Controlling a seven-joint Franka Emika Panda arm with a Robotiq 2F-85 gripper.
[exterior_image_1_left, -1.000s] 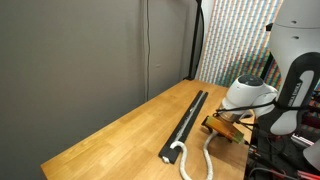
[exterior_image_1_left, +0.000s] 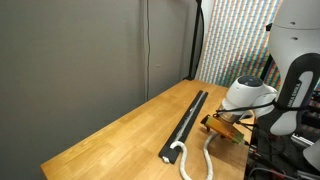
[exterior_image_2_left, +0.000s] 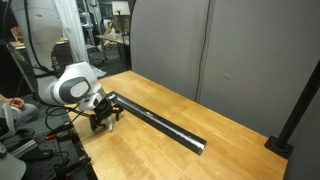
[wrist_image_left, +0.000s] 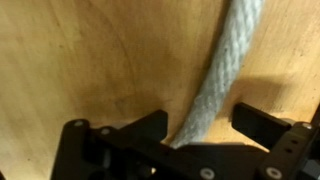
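A pale, braided rope (wrist_image_left: 227, 65) lies on the wooden table and runs down between my gripper's (wrist_image_left: 203, 128) two black fingers. The fingers stand apart, with bare wood showing on the rope's right side. On the left, the finger (wrist_image_left: 150, 127) is close to the rope; whether it touches is hard to tell. In the first exterior view the rope (exterior_image_1_left: 184, 163) curves in a loop near the table's front edge, one end passing under my gripper (exterior_image_1_left: 214, 132), which is low over the tabletop. From the second exterior view, the arm mostly hides the rope.
A long black bar (exterior_image_1_left: 185, 128) with a pale strip lies along the table (exterior_image_1_left: 115, 145) beside the rope. Beyond it the tabletop is clear, up to a grey partition (exterior_image_2_left: 165, 50). A dark cable hangs around the arm's wrist.
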